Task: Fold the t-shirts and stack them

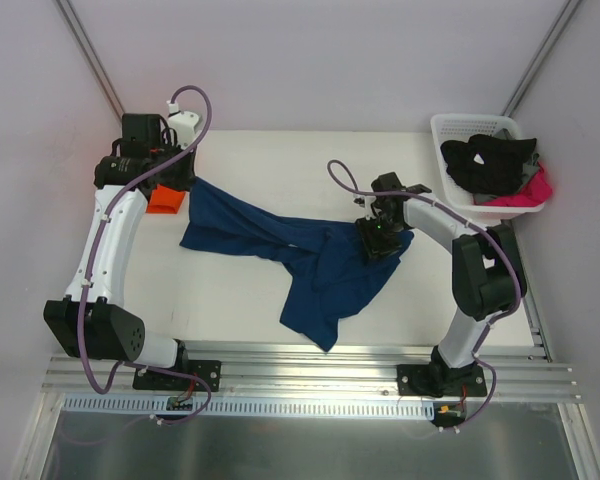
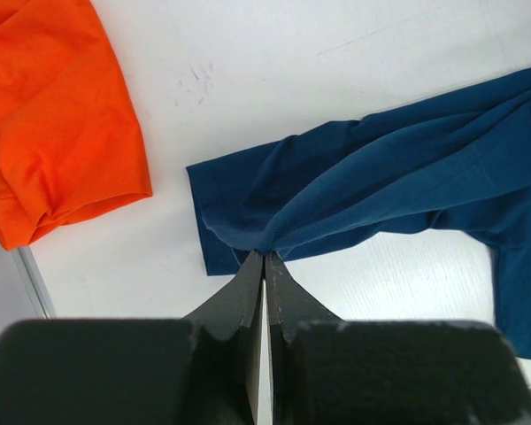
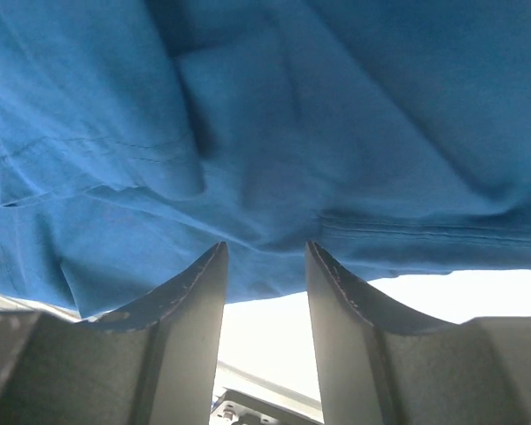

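Note:
A dark blue t-shirt lies spread and rumpled across the middle of the white table. At its left end my left gripper is shut on a pinched fold of the cloth, which rises to its fingertips. Over the shirt's right part hangs my right gripper, its fingers apart with nothing between them. Blue cloth with stitched hems fills most of the right wrist view below it. In the left wrist view an orange t-shirt lies folded at the far left, partly hidden by the left arm in the top view.
A white basket at the back right holds black, grey and red clothes. White table is bare behind the blue shirt and at the front left.

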